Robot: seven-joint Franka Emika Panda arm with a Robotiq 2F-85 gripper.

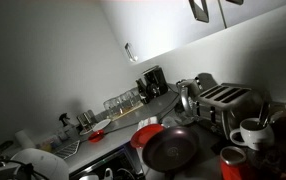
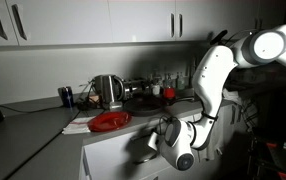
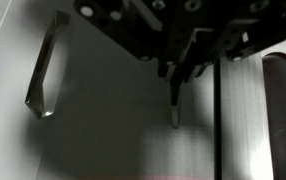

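Observation:
My gripper point(image 2: 151, 148) is low at the front of the white cabinets, below the counter edge. In the wrist view its dark fingers point(image 3: 176, 70) reach down over a grey cabinet front point(image 3: 113, 110). A slim bar-like piece point(image 3: 175, 112) shows just past the fingers; whether it lies between them cannot be made out. Shadow hides how far apart the fingers stand. To the left in that view, a metal handle point(image 3: 46, 70) stands clear of the gripper.
On the counter are a dark pan point(image 1: 171, 149), a red plate point(image 2: 109, 121), a toaster point(image 1: 226, 105), a kettle point(image 2: 109, 91), a white mug point(image 1: 253, 133) and a red can point(image 1: 233, 162). White cupboards point(image 2: 113, 20) hang above. Some bare counter point(image 2: 28, 137) lies left.

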